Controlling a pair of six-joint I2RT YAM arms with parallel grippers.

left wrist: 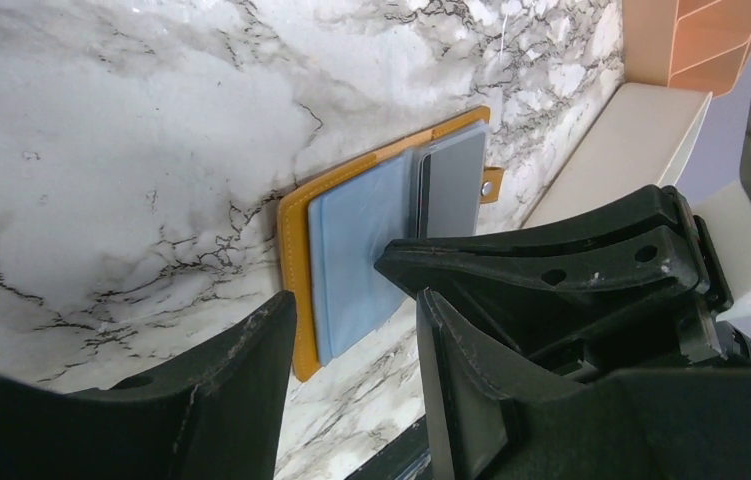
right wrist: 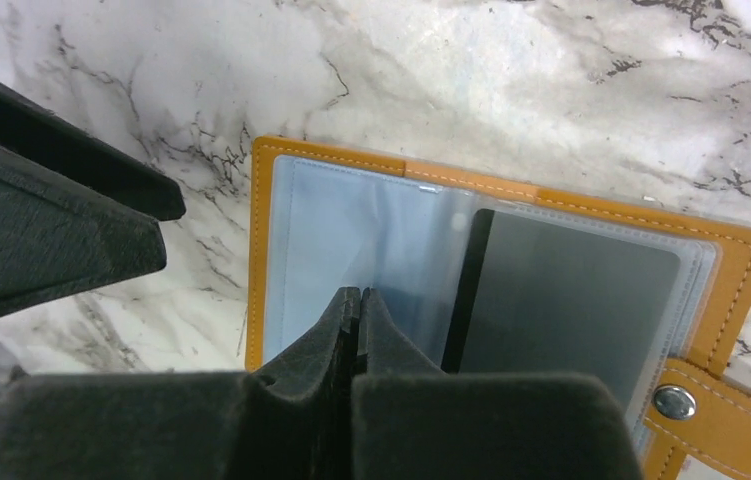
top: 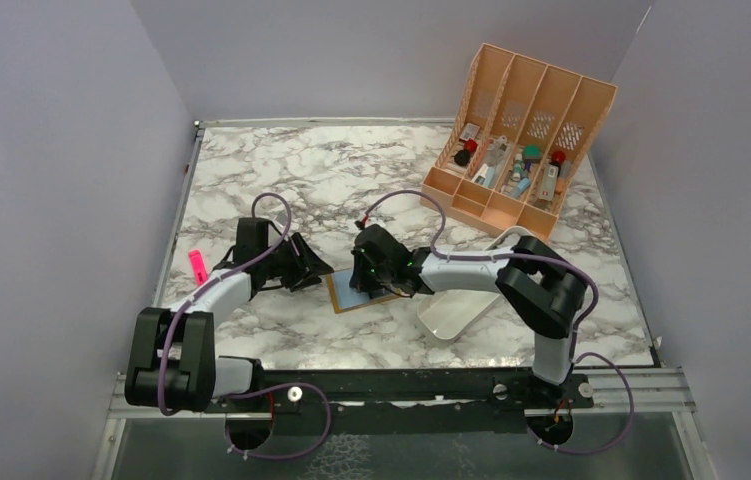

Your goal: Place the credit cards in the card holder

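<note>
The card holder (top: 344,293), tan leather with clear sleeves, lies on the marble table, a pale blue insert (right wrist: 326,240) and a dark grey insert (right wrist: 573,300) showing; whether these are cards I cannot tell. My right gripper is shut with nothing visible between its fingers, its tips resting on or just over the blue part. My left gripper is part open at the holder's left end, its fingers apart and empty. A strap with a snap (right wrist: 711,420) sticks out on the holder's right side.
A white tray (top: 441,325) lies right of the holder, partly under my right arm. A tan compartment organizer (top: 496,215) with assorted items stands at back right. A pink object (top: 197,266) lies at far left. The back left of the table is clear.
</note>
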